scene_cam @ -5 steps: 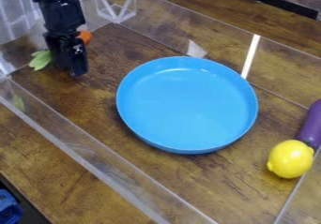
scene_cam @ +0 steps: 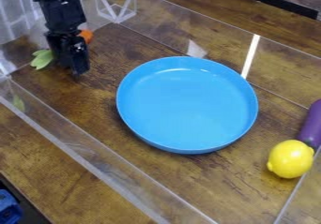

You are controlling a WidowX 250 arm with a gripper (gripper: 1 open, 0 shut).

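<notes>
My black gripper (scene_cam: 66, 61) is low at the upper left, open, over the wooden surface. Around it lie a green leafy object (scene_cam: 43, 58) on its left and an orange object (scene_cam: 85, 36) behind it, both partly hidden by the gripper. Whether anything sits between the fingers is unclear at this size.
A large blue plate (scene_cam: 186, 104) fills the middle. A yellow lemon-like object (scene_cam: 290, 158) and a purple object (scene_cam: 313, 125) sit at the right. Clear low walls border the area. Bare wood lies in front of the gripper.
The gripper has shifted very slightly; the plate and the objects at the right appear unmoved.
</notes>
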